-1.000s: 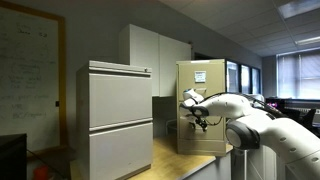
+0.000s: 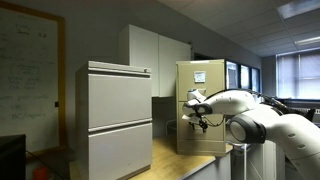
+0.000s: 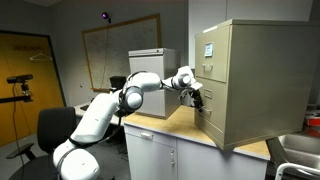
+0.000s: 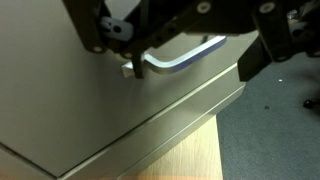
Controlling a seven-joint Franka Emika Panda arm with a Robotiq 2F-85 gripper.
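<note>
A beige filing cabinet (image 2: 203, 141) stands on the wooden counter, and its drawer fronts face my arm. In the wrist view, a curved metallic drawer handle (image 4: 186, 60) crosses the space between my dark fingers, above the pale drawer front (image 4: 130, 110). My gripper is open around or just in front of that handle; contact cannot be made out. From outside, the gripper (image 3: 198, 98) sits close against the cabinet's front (image 3: 213, 86), at the lower drawer. The drawers look closed.
A grey two-drawer cabinet (image 2: 119, 120) stands farther along the wooden counter (image 3: 185, 125). Behind it hang white wall cupboards (image 2: 157, 48). A bare stretch of counter lies between the two cabinets. Grey floor (image 4: 275, 130) shows at the right in the wrist view.
</note>
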